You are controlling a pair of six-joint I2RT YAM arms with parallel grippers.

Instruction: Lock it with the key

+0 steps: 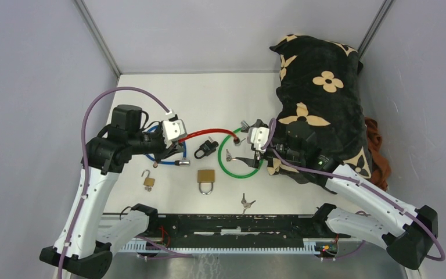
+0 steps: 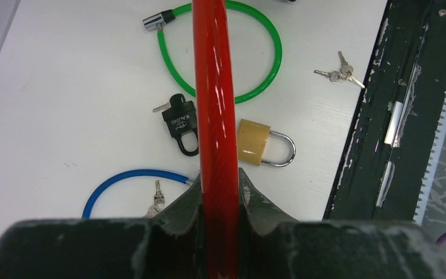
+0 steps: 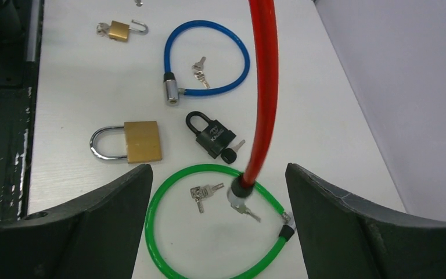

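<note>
My left gripper (image 1: pixel 173 145) is shut on a red cable lock (image 2: pixel 213 87), which reaches right toward my open right gripper (image 1: pixel 248 145). In the right wrist view its silver end (image 3: pixel 237 196) hangs between the open fingers, apparently not touched, with what looks like a key beside it. On the white board lie a blue cable lock (image 3: pixel 220 87) with keys, a green cable lock (image 3: pixel 186 170) with keys, a black padlock (image 3: pixel 213 138) with a key, a large brass padlock (image 1: pixel 206 176) and a small open brass padlock (image 3: pixel 119 31). Loose keys (image 1: pixel 245 203) lie near the front edge.
A black patterned cushion (image 1: pixel 325 104) fills the right side of the board, behind my right arm. A dark rail (image 1: pixel 267 224) runs along the front edge. Walls enclose the sides and back. The back left of the board is clear.
</note>
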